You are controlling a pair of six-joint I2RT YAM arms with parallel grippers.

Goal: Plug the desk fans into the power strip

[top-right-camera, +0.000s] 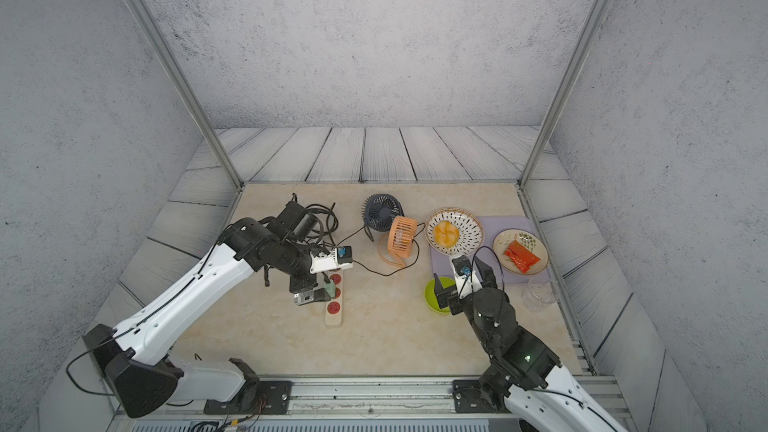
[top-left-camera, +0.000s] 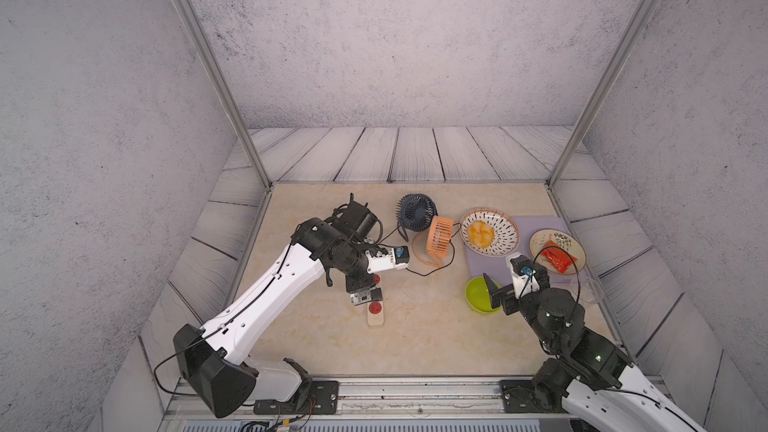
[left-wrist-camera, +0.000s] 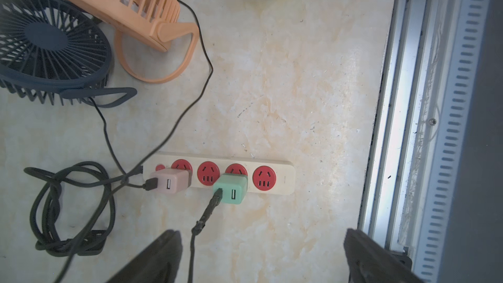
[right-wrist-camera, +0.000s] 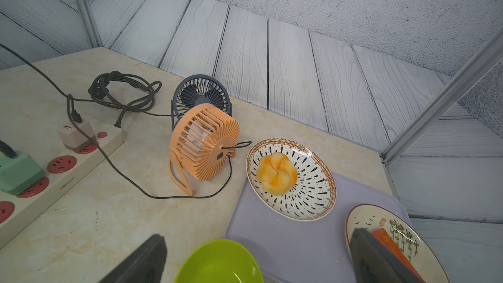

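A white power strip point(left-wrist-camera: 285, 178) with red sockets lies on the table. A mint-green adapter point(left-wrist-camera: 230, 187) sits upright over its second socket from the near end. A pink adapter point(left-wrist-camera: 173, 180) sits at its far end. A black cable leaves the green adapter and runs out of the left wrist view. The orange desk fan point(right-wrist-camera: 204, 141) has a black cable trailing toward the strip. Behind it stands the navy fan point(right-wrist-camera: 201, 91), its cable reaching the pink adapter. My left gripper, open and empty, is above and beside the strip. My right gripper is open, near the green bowl.
A green bowl point(right-wrist-camera: 222, 262) stands by a lilac tray point(right-wrist-camera: 314, 235) with a patterned dish point(right-wrist-camera: 314, 194) and a second plate point(right-wrist-camera: 424, 246). A coiled dark cable point(left-wrist-camera: 42, 204) lies past the strip's far end. The near middle of the table is clear.
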